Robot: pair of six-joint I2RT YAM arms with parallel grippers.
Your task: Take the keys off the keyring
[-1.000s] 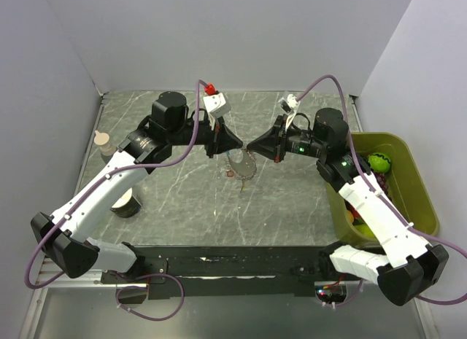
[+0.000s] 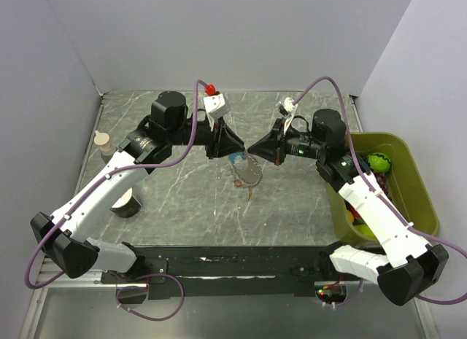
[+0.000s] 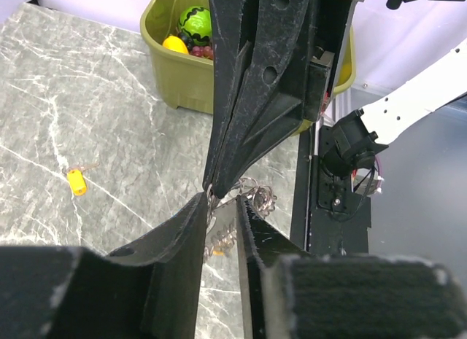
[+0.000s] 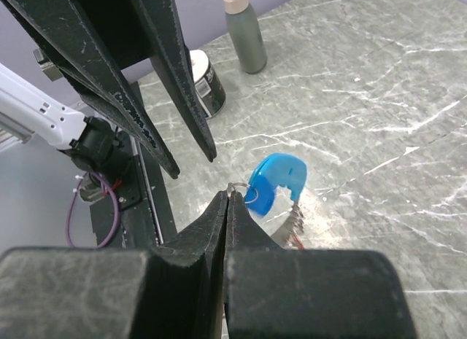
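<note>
My right gripper (image 2: 255, 151) is shut at the table's centre, the keyring at its fingertips; in the left wrist view its tips touch the ring's metal. From it hang a coiled wire loop and a blue tag (image 4: 281, 168) with a grey piece (image 2: 249, 173). My left gripper (image 2: 235, 145) faces it from just left, its fingers (image 4: 179, 98) parted around empty space beside the ring, as the right wrist view shows. A small yellow piece (image 3: 76, 181) lies on the marble in the left wrist view.
A green bin (image 2: 408, 200) of toy fruit stands on the right. A bottle (image 2: 103, 145) and a can (image 2: 125, 205) stand at the left edge. The marble surface (image 2: 182, 215) around the grippers is mostly clear.
The left gripper's fingers have opened. The hanging bunch has swung slightly to the right. The arms otherwise look unmoved.
</note>
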